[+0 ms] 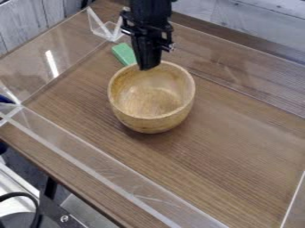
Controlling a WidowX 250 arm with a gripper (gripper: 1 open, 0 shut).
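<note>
My black gripper (148, 62) hangs from the top of the view just above the back rim of a round wooden bowl (152, 105). It looks shut, with nothing visible between its fingers. The bowl stands upright and looks empty. A green block (124, 52) lies on the table behind the bowl, just left of the gripper, partly hidden by it.
The wooden tabletop (220, 165) is clear to the right and front. Transparent plastic edging (71, 142) runs along the left and front. Black cables (27, 200) and some hardware lie off the table at the lower left.
</note>
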